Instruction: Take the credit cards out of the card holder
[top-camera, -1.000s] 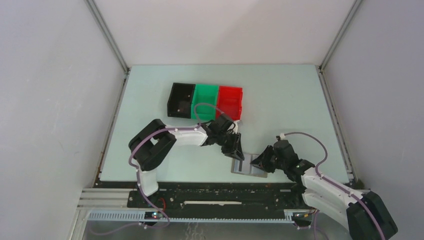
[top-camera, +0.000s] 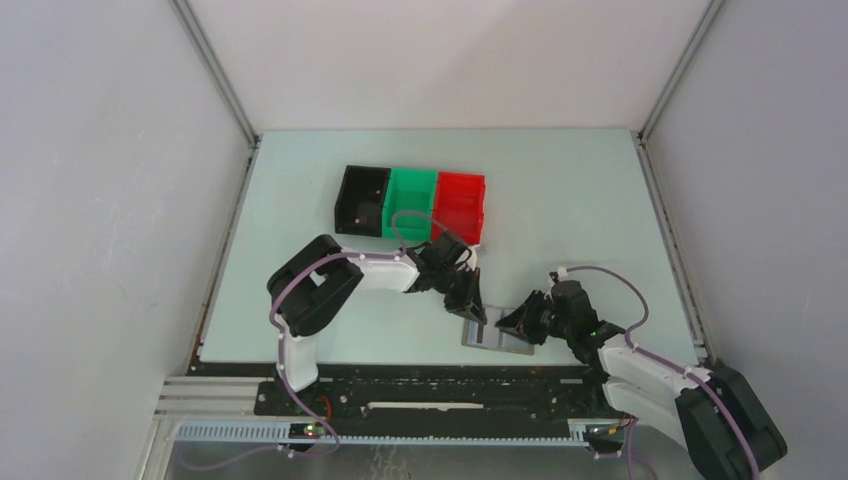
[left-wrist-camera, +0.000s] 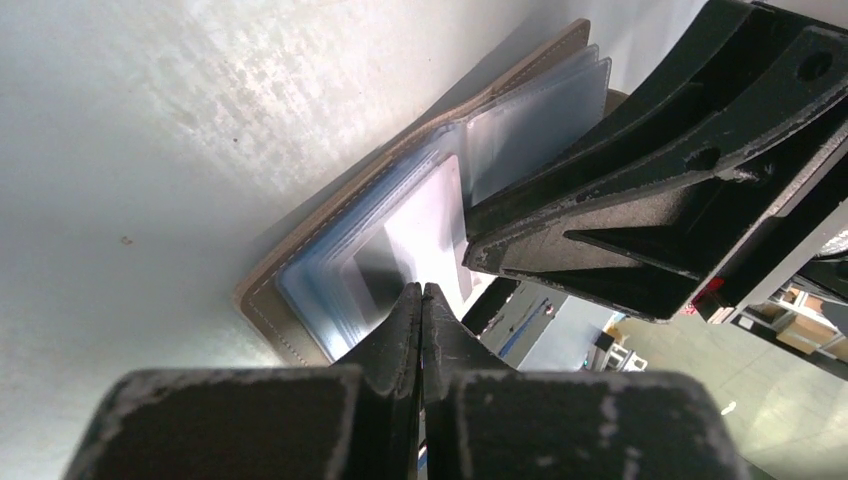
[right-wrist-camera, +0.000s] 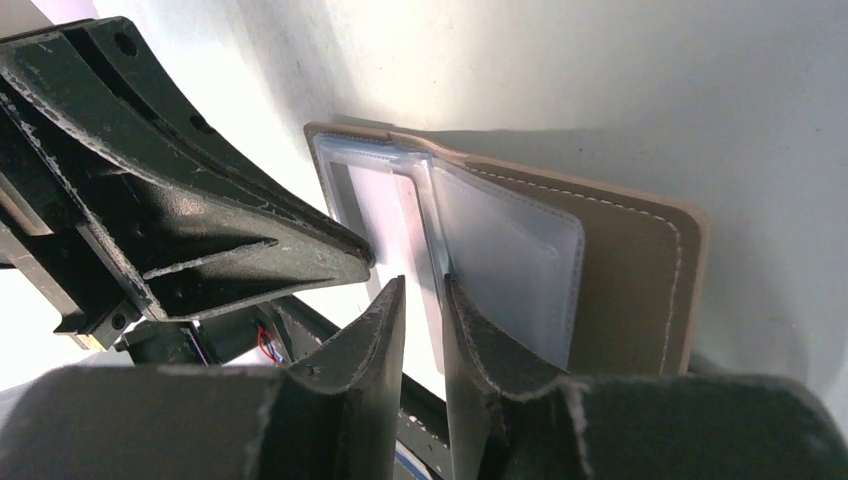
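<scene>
A brown card holder (top-camera: 497, 342) with clear sleeves lies open at the table's front edge, between my grippers. A white card (left-wrist-camera: 420, 225) shows in a sleeve (right-wrist-camera: 505, 260). My left gripper (top-camera: 478, 318) is shut at the holder's left part, its tips over the card, nothing visible between them. My right gripper (top-camera: 503, 325) is part open, its fingertips at the sleeve edge beside the white card; whether anything is held between them I cannot tell.
A black bin (top-camera: 360, 200), a green bin (top-camera: 408, 200) and a red bin (top-camera: 459, 205) stand at the back left. The back right of the table is clear. The front edge lies just below the holder.
Both grippers have shifted slightly, the right one a little to the left over the holder. The bins and holder look unmoved.
</scene>
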